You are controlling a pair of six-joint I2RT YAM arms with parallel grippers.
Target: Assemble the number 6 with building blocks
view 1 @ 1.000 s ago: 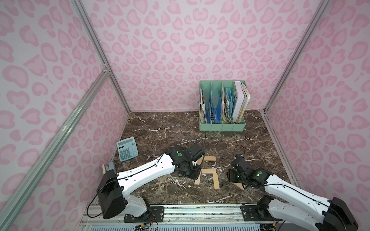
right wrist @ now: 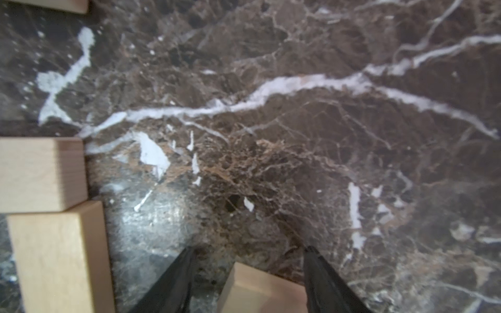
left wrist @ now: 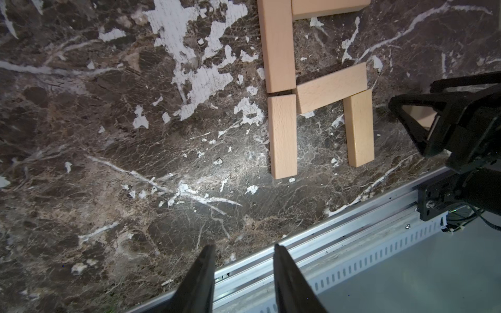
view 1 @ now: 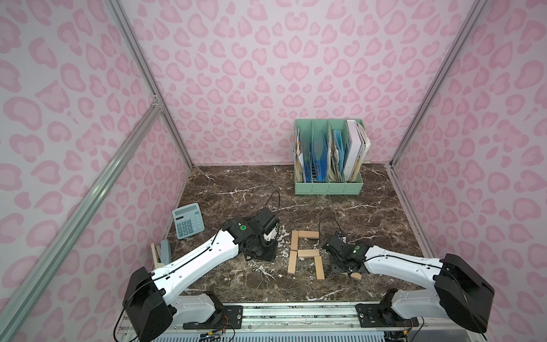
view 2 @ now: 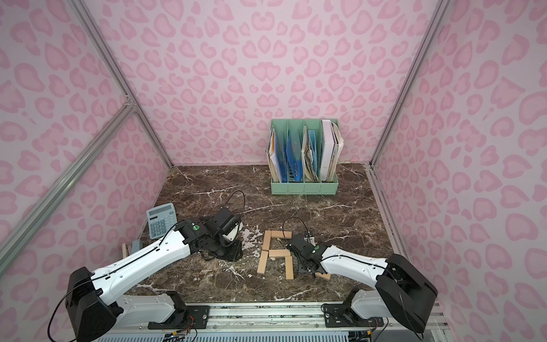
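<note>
Several plain wooden blocks lie on the marble table in a 6-like outline. The top block [view 1: 308, 234] meets the upper left block [view 1: 294, 240]; the lower left block [left wrist: 283, 135] sits beneath that. A middle block [left wrist: 332, 86] reaches right to the lower right block [left wrist: 359, 127]. The outline's bottom side is bare. My left gripper hovers left of the outline, open and empty. Right of the outline, my right gripper is open around the end of a loose block [right wrist: 266, 294], with a gap on its left side.
A calculator [view 1: 188, 220] lies at the left, with upright grey and tan pieces [view 1: 165, 250] nearer the front. At the back right stands a green file holder [view 1: 327, 188]. Bare table lies behind the blocks. A metal rail [left wrist: 360, 216] borders the front.
My left gripper has moved left, off the outline's left side. The right gripper has moved left toward the outline, and the loose block's visible part has changed. The outline blocks have not moved.
</note>
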